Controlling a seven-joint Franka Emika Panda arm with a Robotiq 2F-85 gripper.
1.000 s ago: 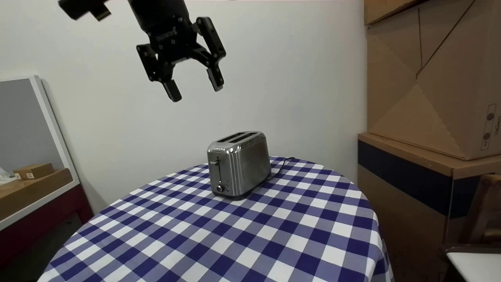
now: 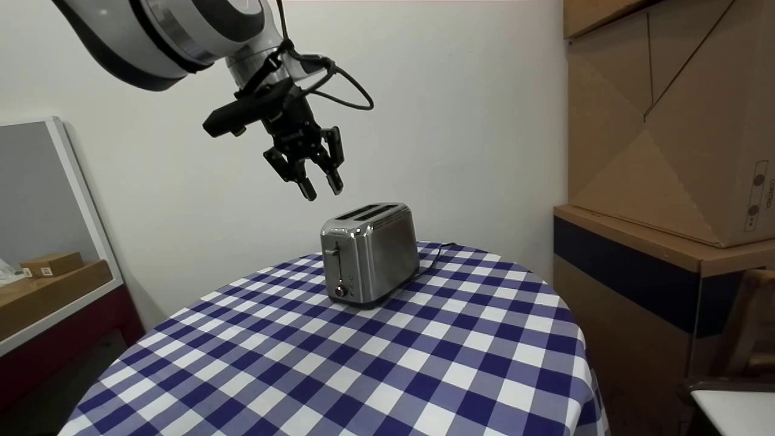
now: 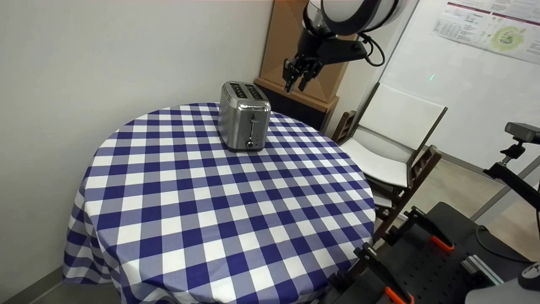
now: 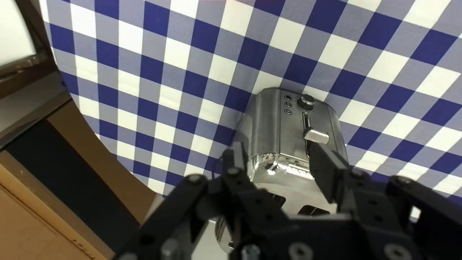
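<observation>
A silver two-slot toaster [image 2: 392,251] stands upright on the checked table. Its end face with the lever [image 4: 316,135] and round knob [image 4: 306,102] shows in the wrist view; the lever sits high on its slot in exterior view 1. My gripper [image 2: 325,192] hangs in the air above the toaster, apart from it, fingers pointing down and a gap between them. Exterior view 2 has the gripper [image 3: 296,88] to the right of the toaster [image 3: 243,116]. Nothing is between the fingers. In the wrist view the gripper covers part of the toaster's top and slots.
A blue-and-white checked cloth [image 2: 450,378] covers the round table, otherwise clear. The toaster's dark cord [image 2: 439,254] runs behind it. Cardboard boxes [image 2: 654,145] are stacked beyond the table, and a white folding chair [image 3: 390,131] stands beside it.
My gripper has come lower and farther back toward the toaster, and the gap between its fingers looks narrower. The toaster has not moved.
</observation>
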